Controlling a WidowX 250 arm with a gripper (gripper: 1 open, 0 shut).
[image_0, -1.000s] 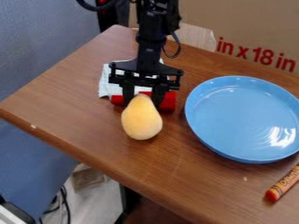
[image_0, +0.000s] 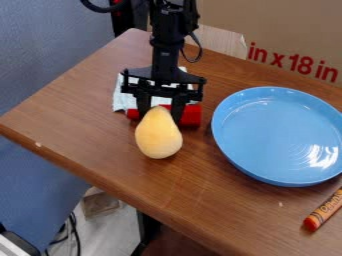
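Observation:
My black gripper (image_0: 162, 104) is low over the table, just behind a yellow pear-shaped object (image_0: 159, 138) that hides part of its fingertips. A red object (image_0: 189, 115) lies beneath the gripper, with a white cloth (image_0: 126, 97) behind it. Whether the fingers are open or shut on the red object is unclear.
A blue plate (image_0: 274, 130) sits to the right on the wooden table (image_0: 80, 120). An orange crayon-like stick (image_0: 323, 208) lies at the lower right. A cardboard box (image_0: 274, 40) stands at the back. The left part of the table is clear.
The gripper has shifted very slightly left. The yellow object has shifted very slightly left with the gripper; the plate has not visibly moved.

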